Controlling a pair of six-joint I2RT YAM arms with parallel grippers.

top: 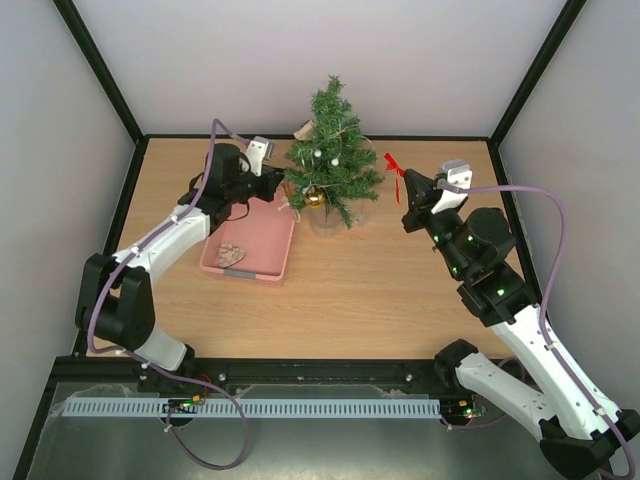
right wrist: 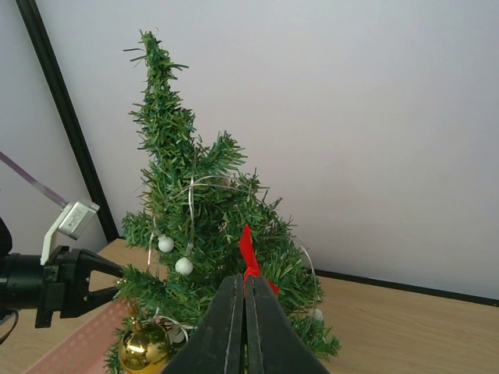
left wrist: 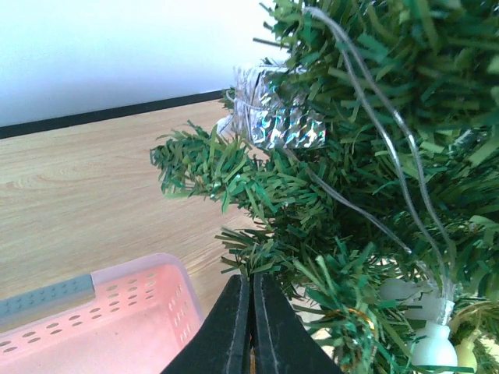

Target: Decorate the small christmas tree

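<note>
The small green Christmas tree [top: 332, 150] stands at the back of the table in a clear pot [top: 325, 222], carrying white balls and a gold ball [top: 315, 197]. My left gripper [top: 282, 176] is at its left side, shut; in the left wrist view its fingertips [left wrist: 253, 288] meet a lower branch, and whether they pinch it cannot be made out. Right of the tree, my right gripper [top: 407, 180] is shut on a red ribbon bow [top: 393, 164], which hangs from its tips. In the right wrist view the bow [right wrist: 249, 253] shows just beyond the fingers, in front of the branches.
A pink basket [top: 282, 272] lies left of the tree, below the left arm, with a beige ornament [top: 230, 255] inside. Free table [top: 380, 290] stretches in front of the tree and to its right. A light wire [left wrist: 390, 148] runs through the branches.
</note>
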